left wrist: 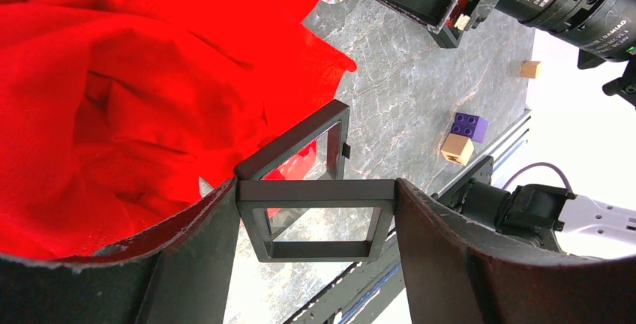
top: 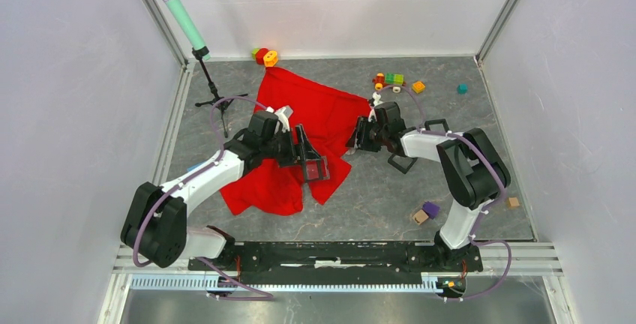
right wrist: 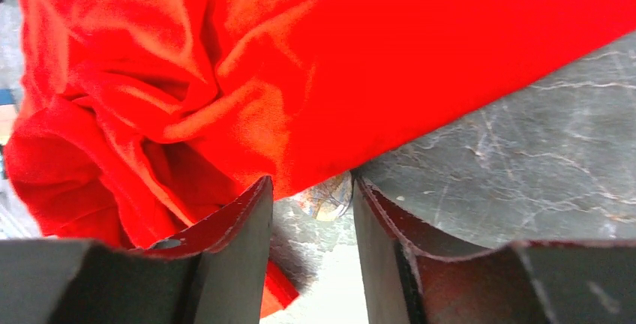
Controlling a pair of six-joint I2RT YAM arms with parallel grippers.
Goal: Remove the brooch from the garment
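The red garment lies spread and rumpled across the floor's middle. At its right edge, a small pale, shiny round piece, which looks like the brooch, shows from under the cloth. My right gripper is open with its fingertips either side of that piece; the right finger appears very near its edge, and whether they touch cannot be told. My left gripper is shut on a black-framed clear case, which stands with its two hinged halves spread, above the garment's lower right part.
Another black frame lies beside the right gripper. Purple and wooden blocks rest at the front right. Toy bricks stand at the back, and a tripod at the back left. Front-middle floor is clear.
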